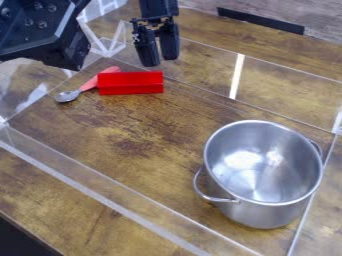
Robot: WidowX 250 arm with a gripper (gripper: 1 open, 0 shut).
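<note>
My gripper (156,45) hangs at the top centre with its black fingers apart and nothing between them, above and a little behind a red rectangular block (131,84) on the wooden table. Just left of the block, a spoon (68,95) with a silver bowl and a pinkish handle lies partly behind it. A large steel pot (259,175) with side handles stands empty at the lower right.
The wooden table (120,170) has clear plastic panels with whitish edges on it. The middle and lower left are bare. A dark strip (261,22) runs along the back edge. The arm covers the upper left.
</note>
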